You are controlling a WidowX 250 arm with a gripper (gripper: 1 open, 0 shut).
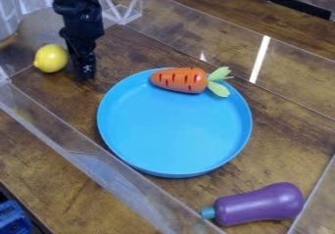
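My black gripper (76, 62) is low at the upper left, its fingers down beside a yellow lemon (51, 58), just to the right of it; whether the lemon is between the fingers is not clear. A blue plate (174, 130) fills the middle, with an orange toy carrot (179, 79) with green leaves lying on its back part. A purple toy eggplant (260, 205) lies at the lower right, off the plate.
Clear low walls border the wooden surface (92, 179) along the left front, the back and the lower right. A blue object (14, 220) sits outside at the lower left corner. Bare wood lies right of the plate.
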